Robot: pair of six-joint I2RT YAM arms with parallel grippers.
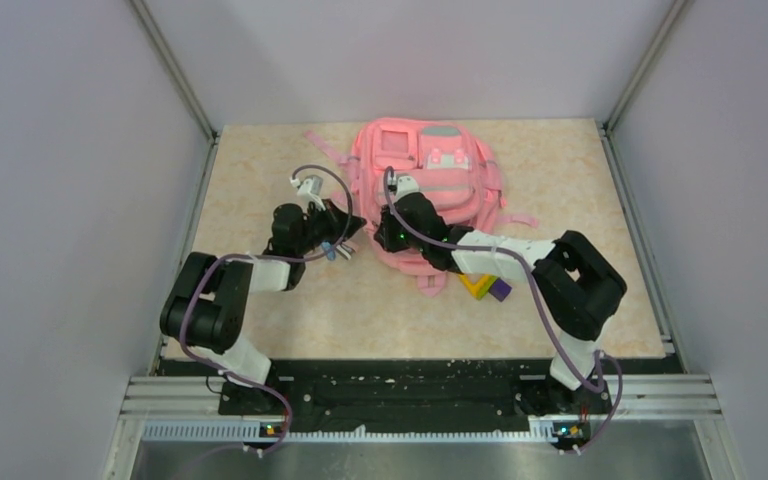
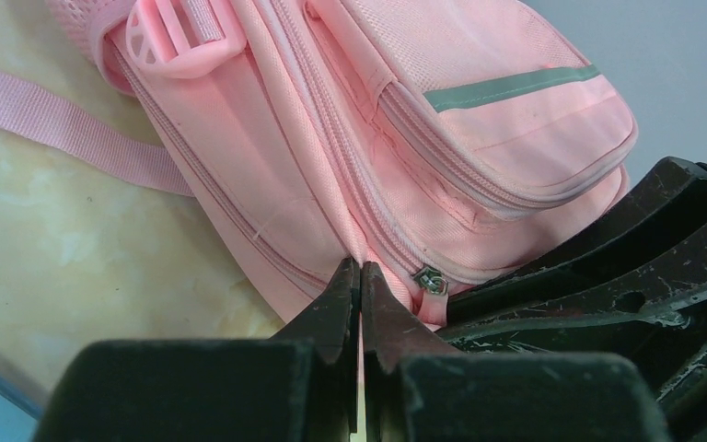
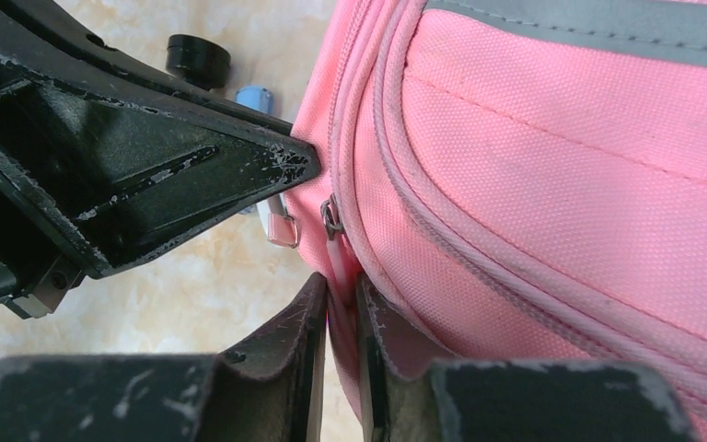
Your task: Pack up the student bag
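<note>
The pink student bag (image 1: 397, 140) lies on its back on the table, its front pockets facing up. At the bag's lower-left edge my left gripper is shut, with a thin fold of pink cloth between its fingertips. Just right of it, my right gripper stands part open along the same edge. A zip's pull tab (image 3: 337, 258) and the seam cloth run down into the gap between its fingers. The metal zip slider (image 2: 431, 280) shows right beside the left fingertips. Part of the bag's bottom is hidden under the right arm.
Left of the bag lie small blue and white items (image 1: 331, 252), partly under the left gripper. A yellow item (image 1: 478, 286) and a purple block (image 1: 500, 290) sit below the right forearm. The table's front middle (image 1: 380, 325) is clear.
</note>
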